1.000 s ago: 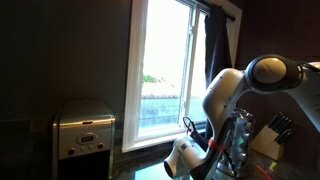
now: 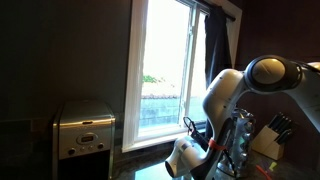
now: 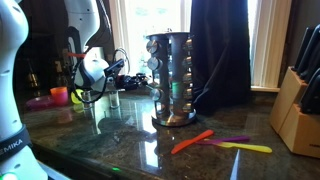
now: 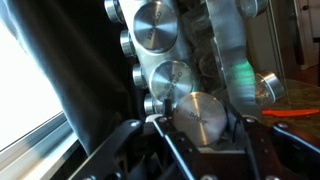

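A tall revolving spice rack (image 3: 172,75) stands on the dark counter, its metal-lidded jars in stacked columns. My gripper is shut on a spice jar (image 4: 200,115), whose round silver lid faces the wrist camera between the fingers. Other lids, such as one jar lid (image 4: 156,26) higher in the column, sit beyond it in the rack. Whether the held jar is still partly inside its slot, I cannot tell. In exterior view 2 my gripper (image 3: 141,81) reaches the rack's left side; its fingertips are hard to make out there.
Right of the rack lie an orange-red utensil (image 3: 193,141), a purple one (image 3: 225,138) and a yellow one (image 3: 240,147). A knife block (image 3: 297,110) stands at the far right. A dark curtain (image 3: 230,50) hangs close behind the rack. A silver appliance with a small display (image 2: 86,140) is at the left.
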